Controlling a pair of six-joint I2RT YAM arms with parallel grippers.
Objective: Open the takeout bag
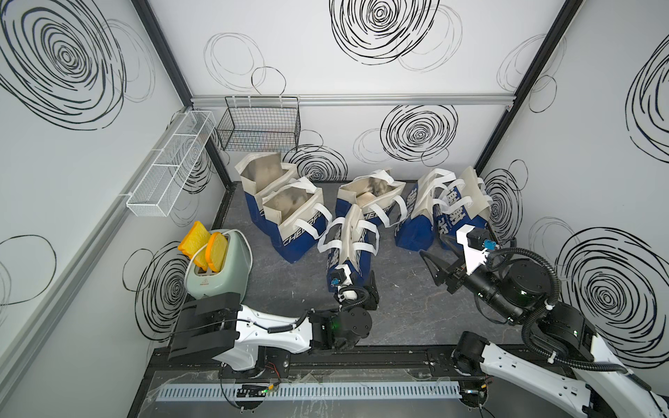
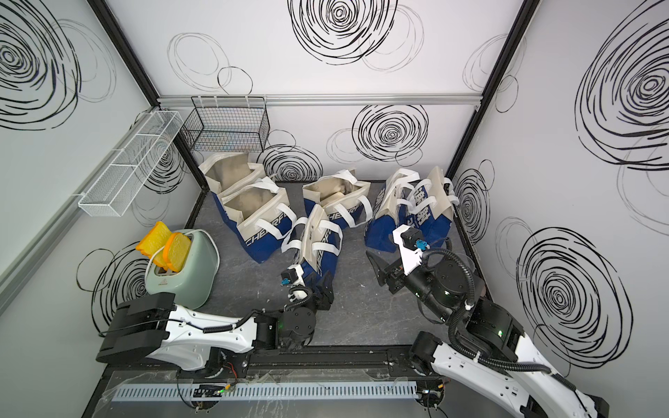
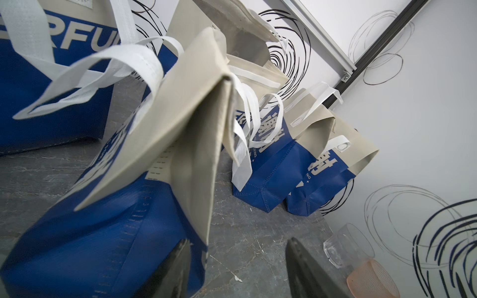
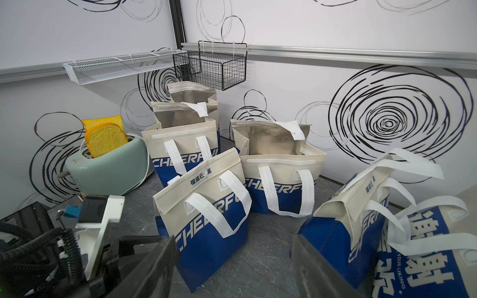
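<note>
A blue and beige takeout bag [image 1: 350, 254] stands at the middle front, its beige top pinched together and white handles spread to either side. My left gripper is low, close to the near end of this bag, fingers apart and nothing between them. In the left wrist view the bag's folded end [image 3: 198, 149] rises above the left finger. Off to the right of the bag, in the top views, is my right gripper, wide open and empty. The right wrist view shows the bag's lettered side [image 4: 213, 218].
Two bags with open tops [image 1: 296, 216] stand at left, another [image 1: 369, 191] behind the middle one. Two closed bags [image 1: 418, 216] stand at right. A green toaster [image 1: 230, 268] with yellow slices is at far left. Bare table [image 1: 404, 306] lies between the arms.
</note>
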